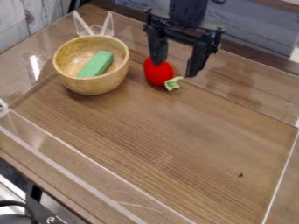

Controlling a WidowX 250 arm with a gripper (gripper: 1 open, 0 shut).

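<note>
My gripper (pixel 181 52) hangs at the top centre of the camera view, dark, with two fingers spread apart above and to the right of a red object (pixel 158 74) with a green tip, which lies on the wooden table. The fingers look open; nothing shows held between them. To the left, a tan bowl (pixel 82 85) holds a green item (pixel 101 63).
The wooden table (pixel 176 157) is clear across the front and right. A wall edge runs along the back, and a white object (pixel 98 24) stands behind the bowl. Dark cables lie at the bottom left.
</note>
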